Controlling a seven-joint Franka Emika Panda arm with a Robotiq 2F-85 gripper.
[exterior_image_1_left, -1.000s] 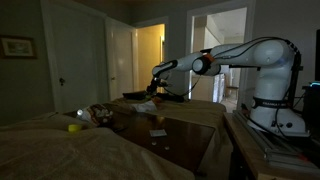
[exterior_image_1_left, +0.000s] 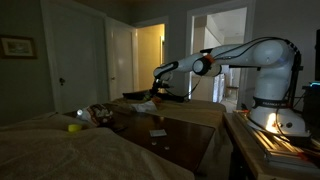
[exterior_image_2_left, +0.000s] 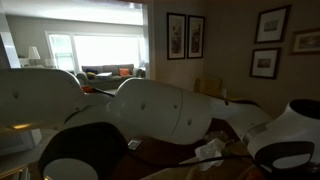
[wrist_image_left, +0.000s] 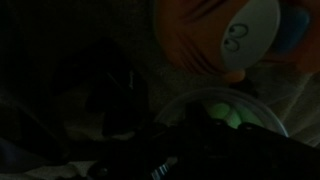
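My gripper (exterior_image_1_left: 156, 88) is at the far side of the table, low over a dark bin (exterior_image_1_left: 172, 97). In the wrist view it shows only as dark shapes, and how far its fingers stand apart cannot be made out. An orange toy (wrist_image_left: 188, 45) with a pale, eyed face lies at the top right of that view. Below it is a clear round container (wrist_image_left: 280, 122) with green pieces (wrist_image_left: 235, 115) inside. Dark gripper parts cover some of the container. Whether anything is between the fingers is too dark to see.
A brown board (exterior_image_1_left: 180, 145) covers much of the table, with a small pale card and two small round pale pieces (exterior_image_1_left: 158, 133) on it. A yellow item (exterior_image_1_left: 75, 127) and a cluttered bowl (exterior_image_1_left: 99, 115) stand to the left. The cloth-covered near left is clear.
My gripper has come down slightly toward the bin at the far side. The objects on the table look unmoved.
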